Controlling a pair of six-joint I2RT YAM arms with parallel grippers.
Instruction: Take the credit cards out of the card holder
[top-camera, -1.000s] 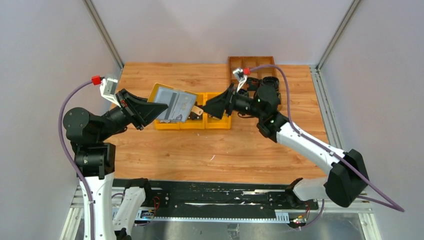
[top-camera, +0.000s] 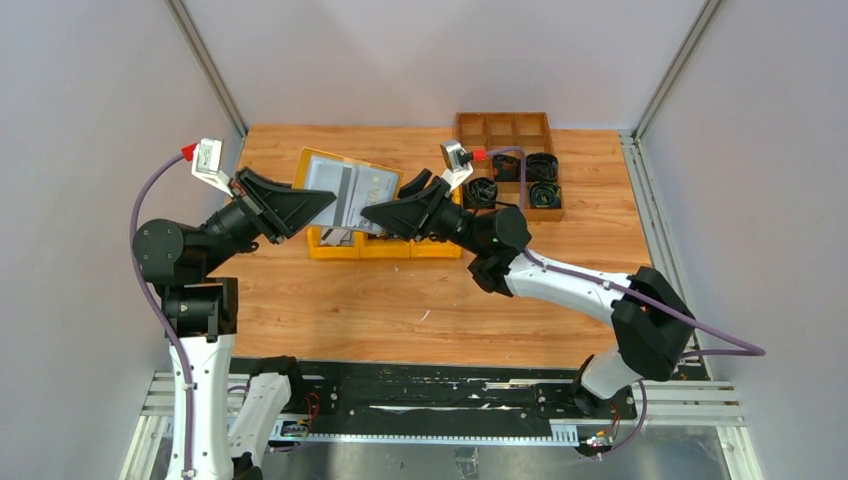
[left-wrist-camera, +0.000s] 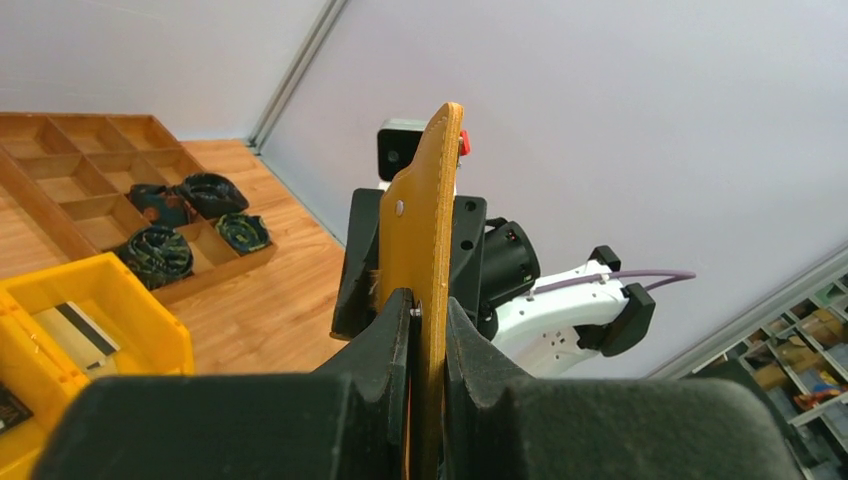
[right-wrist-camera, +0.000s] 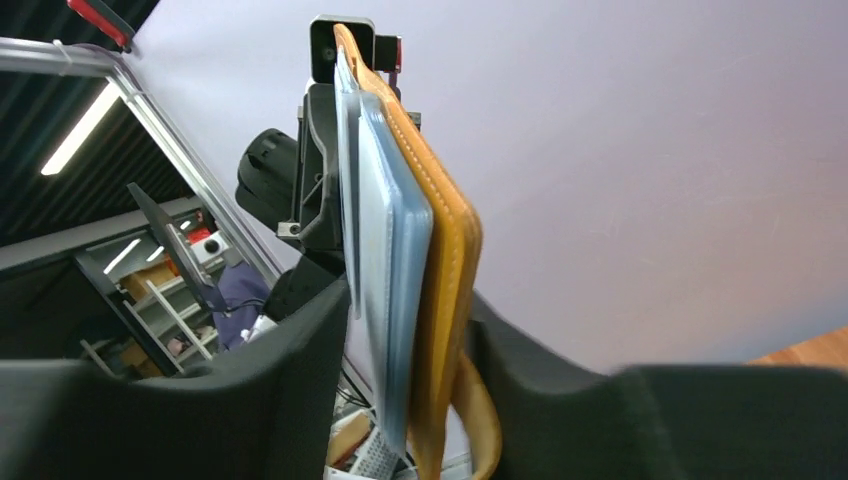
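The card holder (top-camera: 362, 192), tan-yellow leather with clear plastic sleeves, is held up above the table. At its left edge my left gripper (top-camera: 332, 197) is shut on it; in the left wrist view the leather (left-wrist-camera: 428, 220) stands edge-on between the fingers. My right gripper (top-camera: 374, 212) is at the opposite edge, part open. In the right wrist view the clear sleeves (right-wrist-camera: 395, 240) and leather back (right-wrist-camera: 455, 240) stand between its blurred fingers; whether both touch the holder cannot be told. Cards look tucked inside the sleeves, and their number is unclear.
Below the holder sits a yellow divided bin (top-camera: 385, 250) with cards and small items in it. A wooden compartment tray (top-camera: 490, 130) with dark cable bundles (top-camera: 544, 195) stands at the back right. The table's front (top-camera: 420, 320) is clear.
My right gripper has moved left onto the holder's right edge. The brown piece at that edge, near my right gripper a second ago, no longer shows there. The left arm barely moved.
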